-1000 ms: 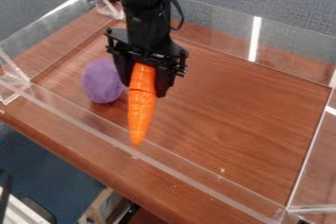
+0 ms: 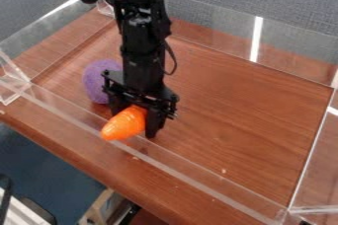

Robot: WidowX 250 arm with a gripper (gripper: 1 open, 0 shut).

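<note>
My black gripper [image 2: 142, 111] hangs low over the front-left of the wooden floor, beside the clear front wall. An orange carrot-like object [image 2: 125, 123] is at its fingers, tilted toward the lower left; the fingers are largely hidden, but it appears held between them. A purple round object [image 2: 97, 81] sits just behind and left of the gripper, partly hidden by it.
Clear acrylic walls [image 2: 258, 37] surround the wooden surface [image 2: 244, 120]. The middle and right of the surface are free. A dark gap with some frame parts lies beyond the lower-left edge.
My gripper has come forward and down toward the front-left wall with the orange object, which has turned from hanging lengthwise to a shorter, slanted view. The purple object is now more hidden.
</note>
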